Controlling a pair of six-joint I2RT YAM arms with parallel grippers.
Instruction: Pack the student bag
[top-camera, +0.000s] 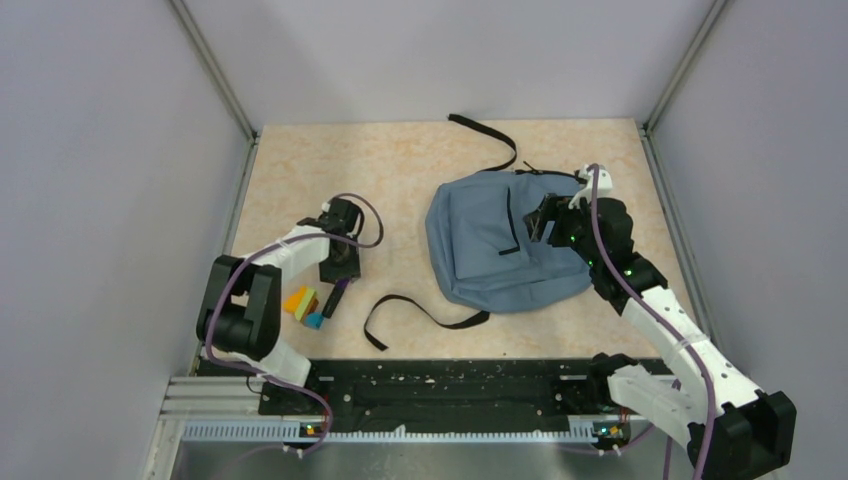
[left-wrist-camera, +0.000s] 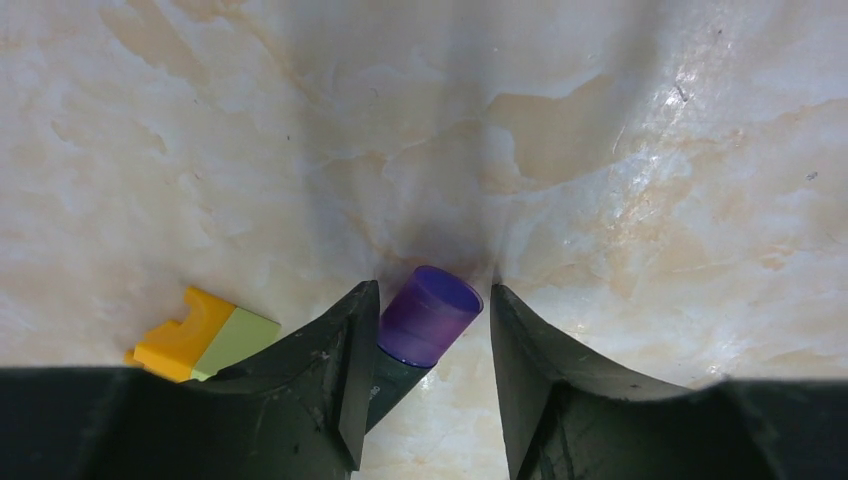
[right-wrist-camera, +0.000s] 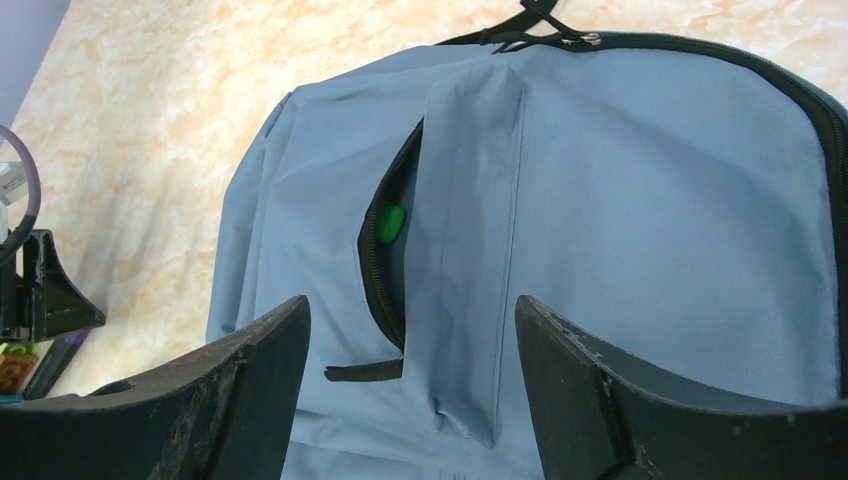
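Note:
A dark marker with a purple cap (left-wrist-camera: 430, 315) lies on the table at the left, and my left gripper is down around its capped end, fingers apart, the cap between them. Yellow blocks (left-wrist-camera: 185, 335) lie beside it, with a blue piece (top-camera: 314, 319) near the marker's lower end in the top view. The blue-grey bag (top-camera: 470, 230) lies flat at right of center; in the right wrist view a green item (right-wrist-camera: 388, 222) shows inside its open zipped pocket. My right gripper hangs open above the bag, holding nothing.
Black straps (top-camera: 484, 129) extend from the bag onto the table at the back, and another strap (top-camera: 410, 303) curves across the front. The table's back left is clear. Side walls border the table.

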